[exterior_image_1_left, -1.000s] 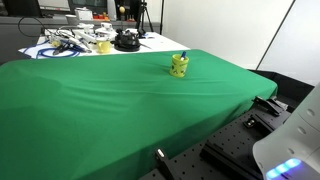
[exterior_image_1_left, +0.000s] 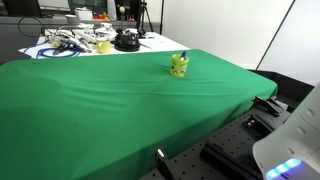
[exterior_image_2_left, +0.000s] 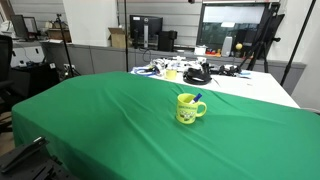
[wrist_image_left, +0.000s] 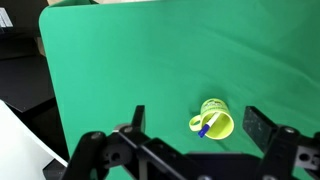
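Note:
A yellow mug (exterior_image_2_left: 186, 109) stands upright on the green tabletop (exterior_image_2_left: 110, 120), its handle to the right in the second exterior view. A blue marker (exterior_image_2_left: 196, 99) leans inside it, its end above the rim. From above, the wrist view shows the mug (wrist_image_left: 213, 108) with the marker (wrist_image_left: 208, 125) across its mouth. My gripper is open in that view, its two fingers wide apart and the mug far below between them. Neither finger touches the mug. The first exterior view shows the mug (exterior_image_1_left: 179, 66) toward the back right; the gripper is outside both exterior views.
Behind the green cloth, a white table (exterior_image_1_left: 150, 42) carries cables (exterior_image_1_left: 62, 44), another yellow cup (exterior_image_1_left: 104, 46) and a black device (exterior_image_1_left: 127, 40). Around the mug the green surface is clear. Part of the white arm (exterior_image_1_left: 292, 145) shows at the right.

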